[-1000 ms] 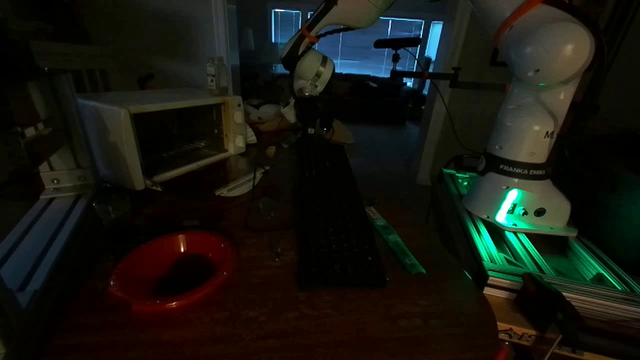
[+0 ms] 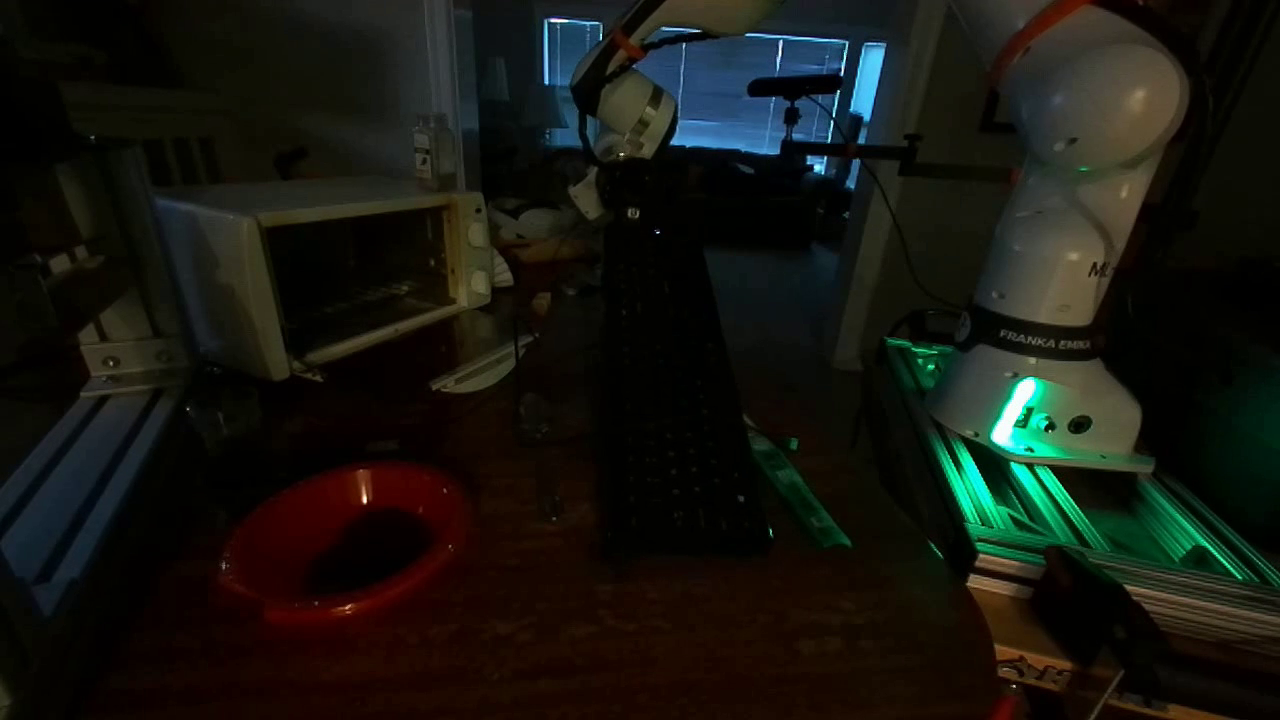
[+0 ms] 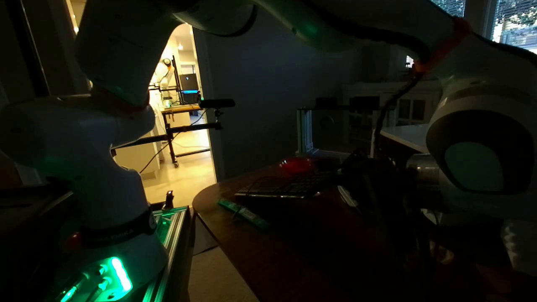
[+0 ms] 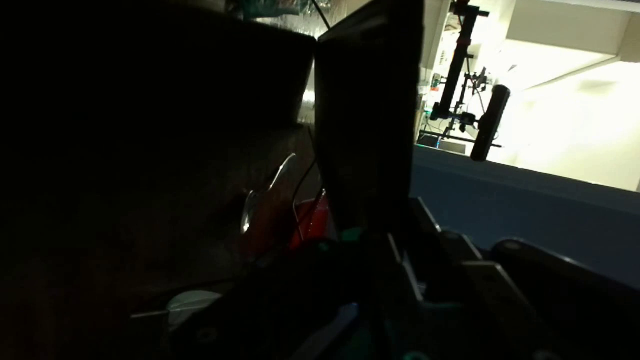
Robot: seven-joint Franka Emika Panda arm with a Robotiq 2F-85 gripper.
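Note:
A long black keyboard (image 2: 678, 408) stretches across the middle of the table in exterior view 1, its far end tilted up off the wood. My gripper (image 2: 633, 218) is shut on that far end; its fingers are too dark to make out clearly. The keyboard (image 3: 284, 190) shows in exterior view 2 with its near side catching the light. In the wrist view the keyboard (image 4: 369, 114) appears as a dark slab rising out of the gripper. Whether its near end touches the table cannot be told.
A red bowl (image 2: 270, 540) with something dark inside stands left of the keyboard. A green strip-like packet (image 2: 801, 492) lies to its right. An open white toaster oven (image 2: 228, 258) stands at the back left, near a pale flat object (image 2: 486, 367).
My gripper has risen and shifted slightly right, lifting the far end of the keyboard. The keyboard's near end has moved a little away from the camera. Bowl and packet lie unchanged.

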